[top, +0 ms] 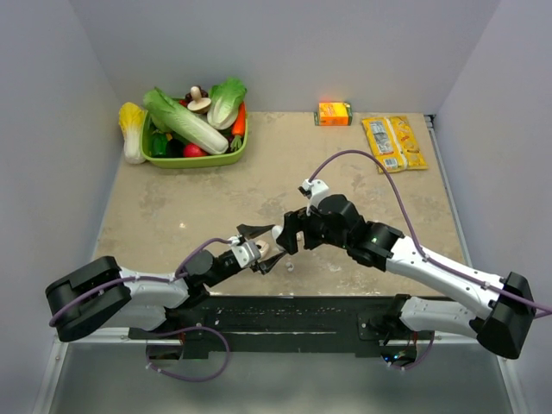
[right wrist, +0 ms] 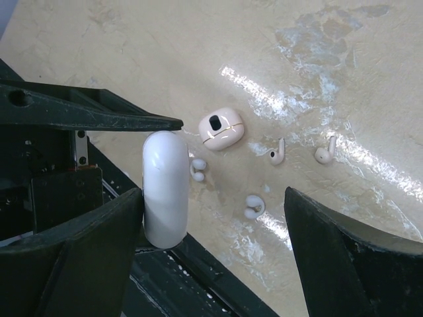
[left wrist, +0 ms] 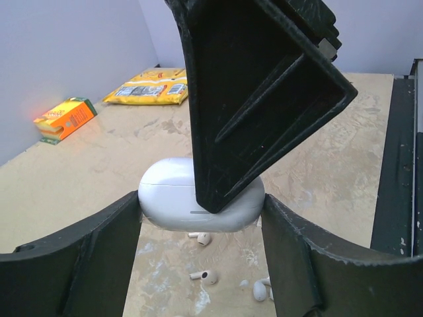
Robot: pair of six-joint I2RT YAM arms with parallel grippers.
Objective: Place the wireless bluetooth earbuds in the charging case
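A white charging case [left wrist: 168,198] is held by my left gripper, which is shut on it in the left wrist view. My right gripper [top: 289,228] stands open around it; a black finger crosses the case's front in that view, and the case [right wrist: 165,188] sits toward the left finger in the right wrist view. Below lie loose white earbuds [right wrist: 276,153], several of them, and a rounded pinkish-white case [right wrist: 221,129] on the table.
At the back stand a green basket of vegetables [top: 157,157], an orange box [top: 333,113] and a yellow bag [top: 394,142]. The table [top: 172,207] is clear in the middle; its dark front edge runs below the grippers.
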